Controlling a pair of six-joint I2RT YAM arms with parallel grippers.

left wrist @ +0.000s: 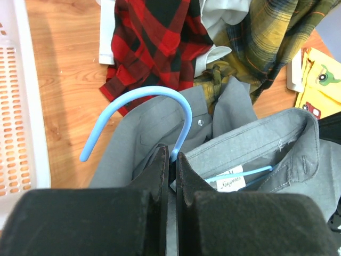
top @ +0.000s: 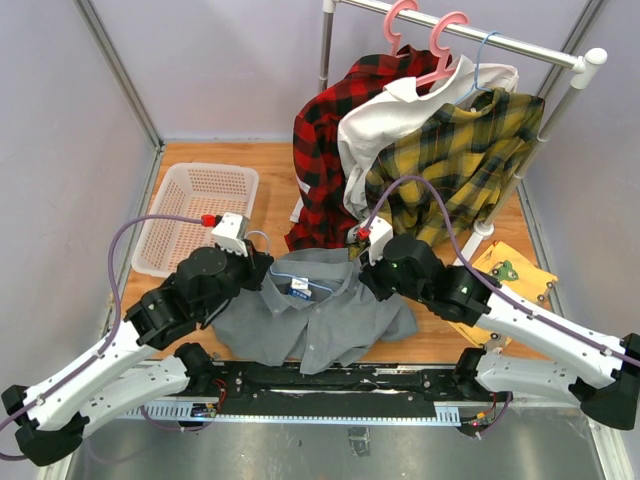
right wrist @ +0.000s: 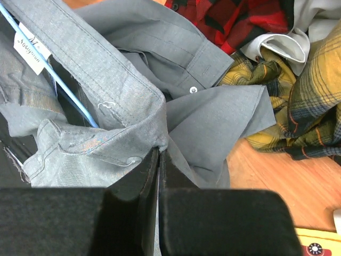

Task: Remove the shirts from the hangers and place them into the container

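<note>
The grey shirt point(top: 345, 325) lies spread toward the front of the table, its collar open. A blue hanger point(left wrist: 139, 93) has its hook standing up from my left gripper, which is shut on the hanger's neck. One hanger arm point(right wrist: 50, 69) shows inside the collar, next to a white label point(right wrist: 32, 48), and its end lies close to the collar's right side. My right gripper is shut on the edge of the shirt's collar. How much of the hanger's other arm is still within the shirt is hidden.
A white basket point(top: 160, 232) stands at the left. A rack point(top: 480, 35) with a red plaid shirt point(top: 325, 130), a white garment point(top: 385, 125) and a yellow plaid shirt point(top: 455, 160) is behind. A yellow cloth point(top: 510, 280) lies at right.
</note>
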